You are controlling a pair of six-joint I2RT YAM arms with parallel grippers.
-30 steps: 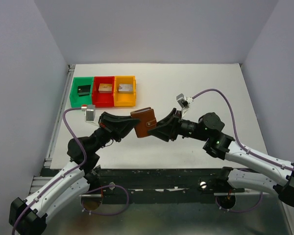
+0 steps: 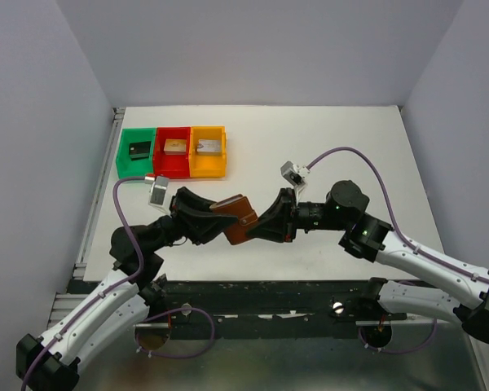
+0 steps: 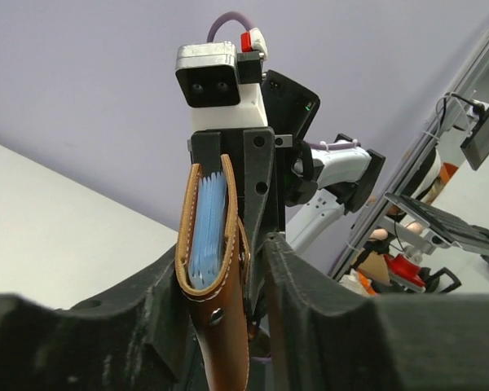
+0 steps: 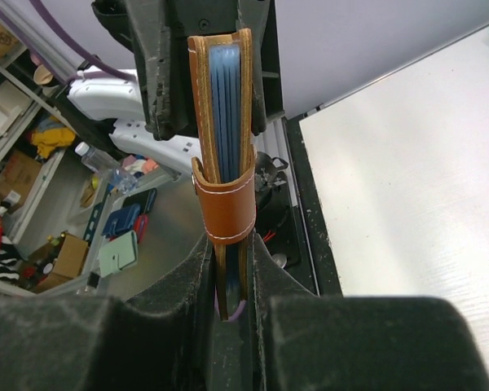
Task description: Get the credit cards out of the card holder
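Note:
The brown card holder [image 2: 240, 213] is held up off the table between my two grippers, tilted in the top view. Bluish card edges [image 3: 208, 232] show in its open slot in the left wrist view, and as a stacked strip of cards [image 4: 226, 114] in the right wrist view. My right gripper [image 2: 253, 230] is shut on the holder's right end, below the brown strap [image 4: 226, 204]. Around the left end stands my left gripper [image 2: 230, 221], part open; a gap shows beside one of its fingers [image 4: 158, 90].
At the back left stand a green bin [image 2: 129, 168] with a dark item, a red bin [image 2: 171, 167] with a tan item and a yellow bin [image 2: 208, 169] with a pale item. The rest of the white table [image 2: 326, 134] is bare.
The right gripper stayed shut on the holder. The left has come further over the holder's left end. The holder now sits lower and more tilted.

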